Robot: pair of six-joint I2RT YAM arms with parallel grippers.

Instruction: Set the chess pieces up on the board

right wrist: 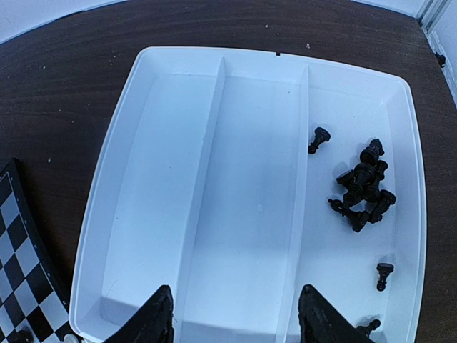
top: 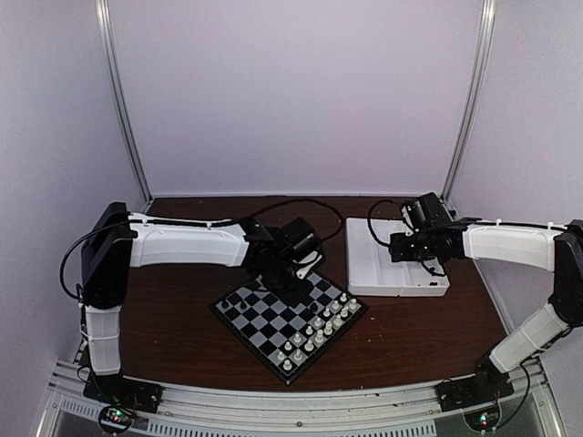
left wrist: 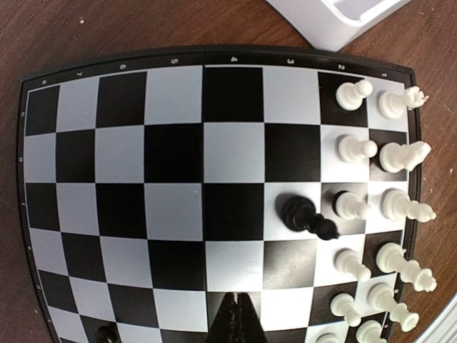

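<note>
The chessboard [left wrist: 175, 211] holds white pieces along one side, such as a knight [left wrist: 401, 156]. A black piece [left wrist: 303, 214] stands in front of them, and another [left wrist: 106, 333] is near the lower left of the left wrist view. My left gripper is shut, nothing between its fingers, over the board. My right gripper is open above the white tray [right wrist: 148, 57]; several black pieces [right wrist: 360, 182] lie in the tray's right compartment.
The tray sits right of the board in the top view, close to it. The dark table [top: 173, 319] is clear at the left. Pale walls surround the table.
</note>
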